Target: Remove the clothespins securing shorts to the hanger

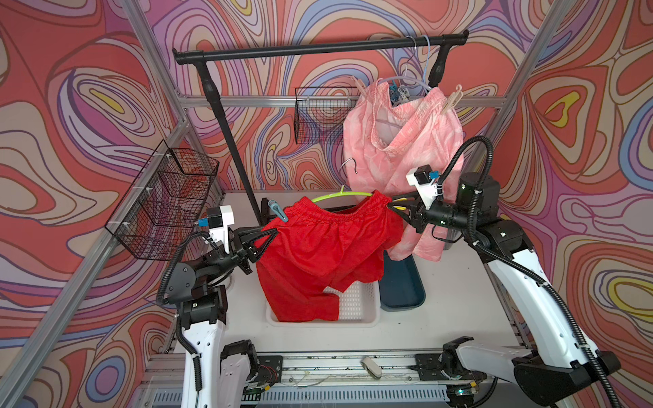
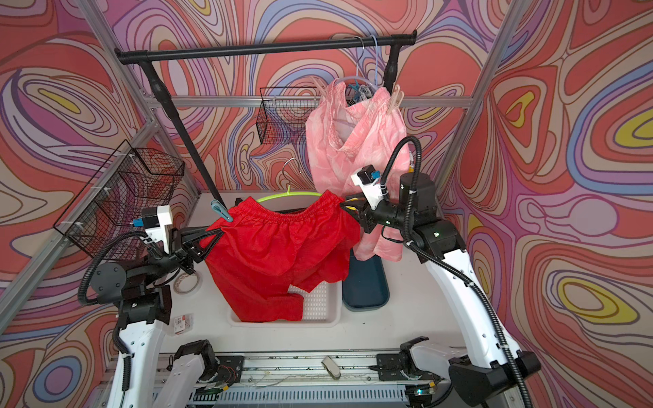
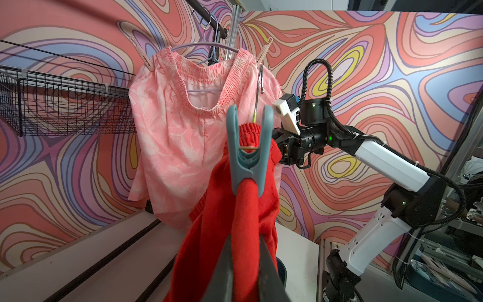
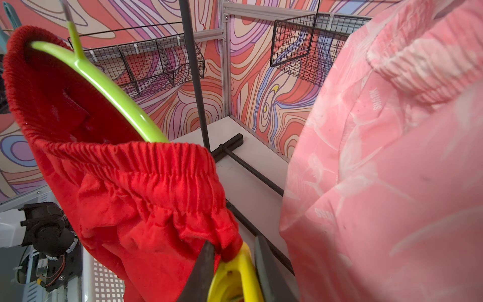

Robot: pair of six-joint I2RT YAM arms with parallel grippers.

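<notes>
Red shorts (image 1: 319, 265) hang on a green hanger (image 4: 115, 95) between my two arms. A teal clothespin (image 3: 249, 161) clips the waistband end on the left, just above where my left gripper (image 1: 273, 232) is shut on the shorts' red fabric. At the other end, a yellow clothespin (image 4: 234, 281) sits on the waistband, between the fingers of my right gripper, which are part open around it; contact is unclear.
Pink shorts (image 1: 401, 149) hang behind on the black rail (image 1: 319, 47). Wire baskets (image 1: 163, 197) are on the walls. A white tray (image 1: 360, 319) and dark blue tray (image 1: 408, 292) lie below.
</notes>
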